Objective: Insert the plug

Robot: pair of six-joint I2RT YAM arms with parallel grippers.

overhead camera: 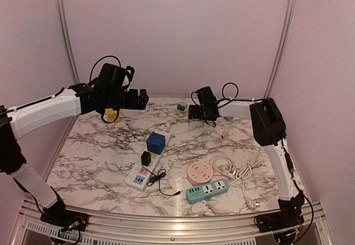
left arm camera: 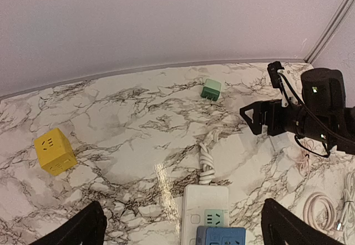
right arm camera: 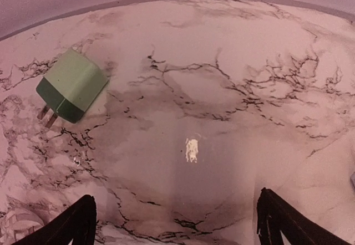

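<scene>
A green plug (overhead camera: 182,106) lies on its side near the table's back edge. Its two metal prongs show in the right wrist view, where the green plug (right arm camera: 72,87) is at upper left. To its right, my right gripper (overhead camera: 192,112) is open, its fingers (right arm camera: 277,223) wide apart over bare table. My left gripper (overhead camera: 142,99) hangs at the left in the air, open and empty. A white power strip (overhead camera: 137,176) bears a blue cube plug (overhead camera: 156,143) and a black plug (overhead camera: 146,158); in the left wrist view the white strip (left arm camera: 205,198) is at bottom centre.
Beneath the left gripper sits a yellow cube (overhead camera: 112,115). A round pink socket (overhead camera: 200,172) and a teal power strip (overhead camera: 207,190) stand at the front, with coiled white cables (overhead camera: 244,173) beside them. Bare marble lies between the yellow cube and the green plug.
</scene>
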